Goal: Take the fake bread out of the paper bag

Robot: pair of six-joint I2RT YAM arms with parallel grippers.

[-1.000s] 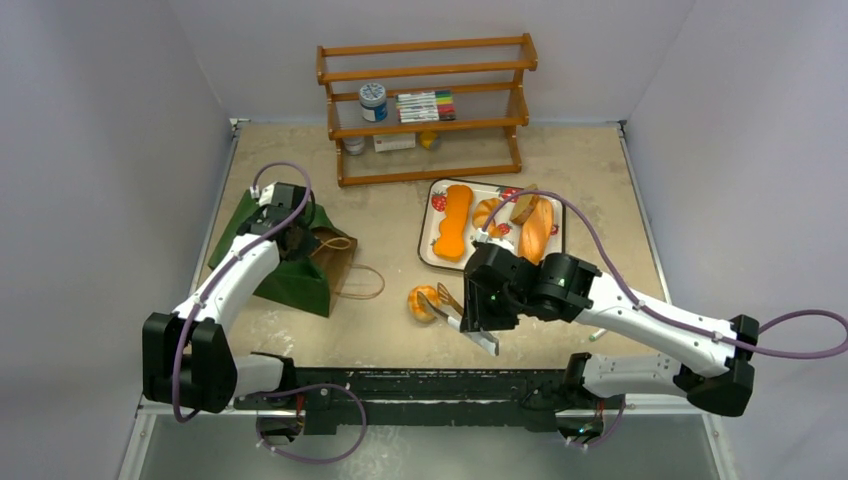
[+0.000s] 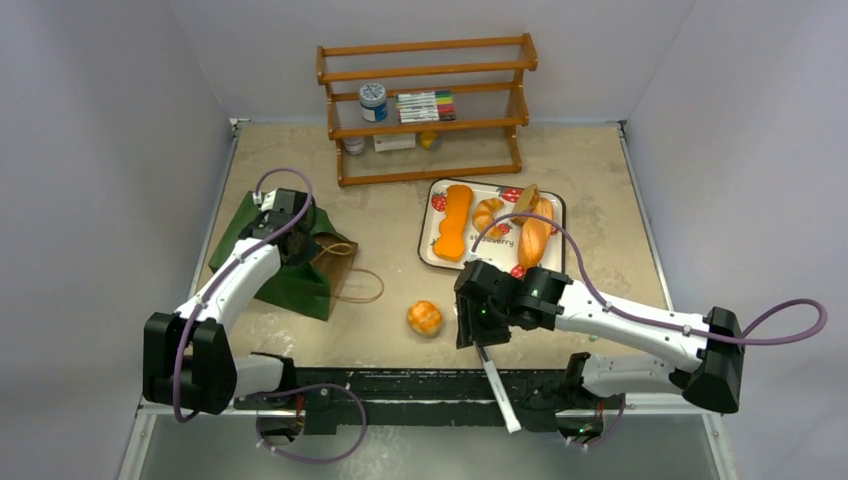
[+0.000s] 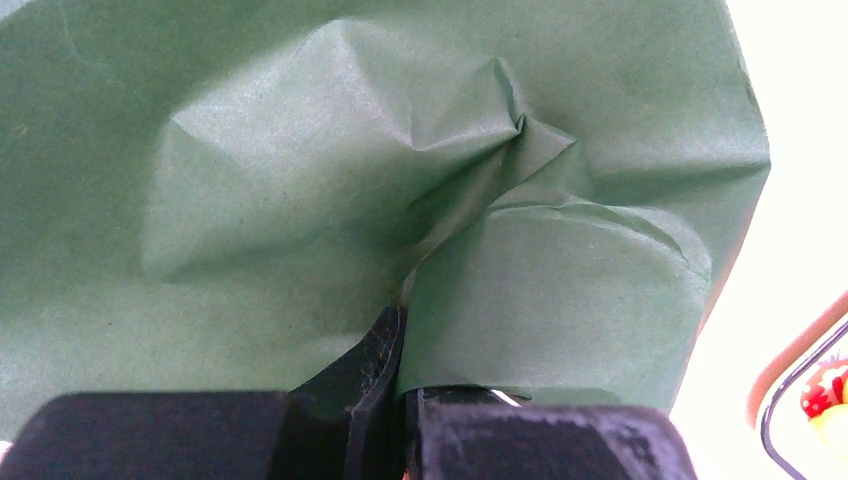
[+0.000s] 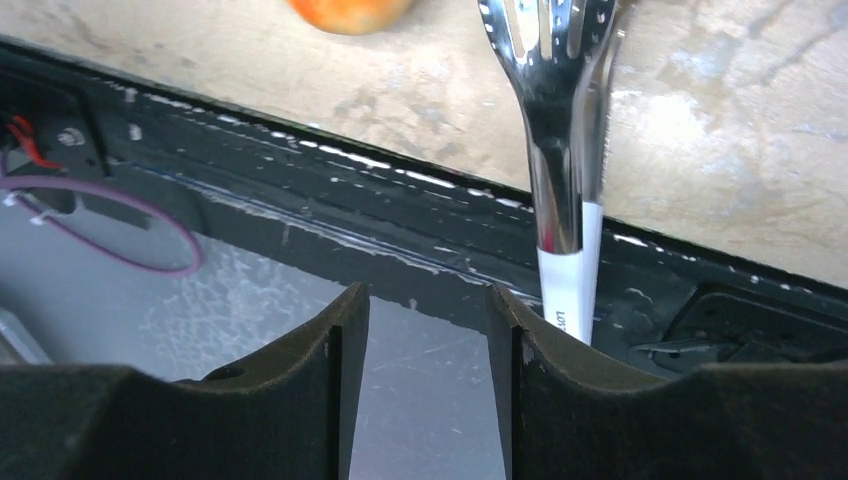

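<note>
The green paper bag lies on its side at the left, its mouth and handle loops facing right; its inside is mostly hidden. My left gripper is shut on the bag's paper, which runs creased between the dark fingers in the left wrist view. A round orange-brown bread rests on the table near the front. Metal tongs with white handle ends project over the table's front edge. My right gripper stands open, nothing between its fingers; in the right wrist view the tongs appear beyond its right fingertip.
The strawberry-patterned tray holds several fake breads, partly behind the right arm. A wooden rack with jars and markers stands at the back. Bare table lies between bag and tray.
The tongs have left the round bread and shifted toward the front edge; my right gripper, previously around them, is now open and apart from them. The left arm and bag look nearly still.
</note>
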